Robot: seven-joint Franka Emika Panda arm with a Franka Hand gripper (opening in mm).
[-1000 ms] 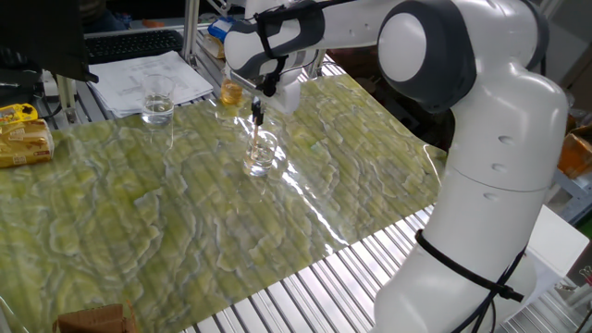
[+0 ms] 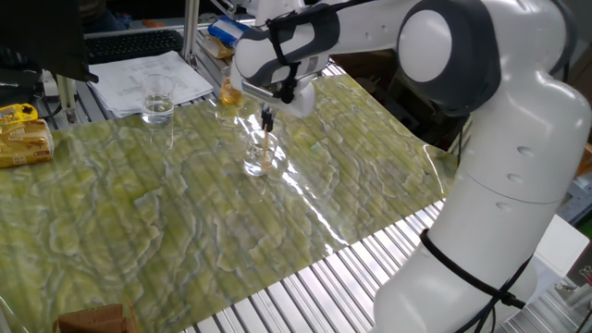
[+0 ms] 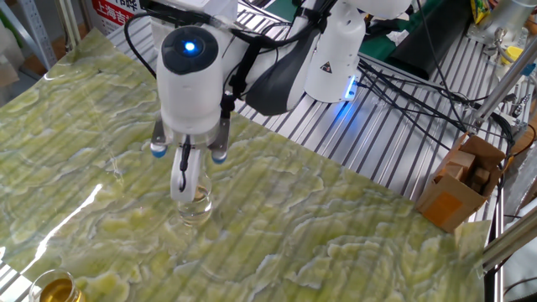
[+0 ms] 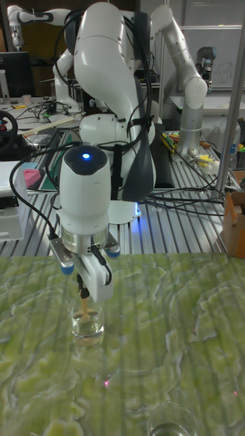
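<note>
In exterior view 1 my gripper (image 2: 267,120) points down over a clear glass (image 2: 256,165) of clear liquid, shut on a thin light-brown stick (image 2: 266,139). The stick's lower end reaches into the glass. Exterior view 3 shows the same stick (image 4: 85,313) slightly tilted inside the glass (image 4: 88,328), beneath the dark fingertips of the gripper (image 4: 83,291). Seen from exterior view 2, the white gripper body hides the stick and part of the glass (image 3: 196,208). The glass stands upright on the green marbled mat (image 2: 120,231).
A second clear glass (image 2: 157,113) stands near the papers (image 2: 139,83). A glass of amber liquid (image 2: 230,92) is behind the gripper. A yellow-brown package (image 2: 25,143) lies at the left edge, and a cardboard box (image 3: 460,183) sits at a mat corner. Much of the mat is bare.
In exterior view 1 the gripper and the stick's top have shifted slightly right, tilting the stick differently within the glass. The glass stays in place.
</note>
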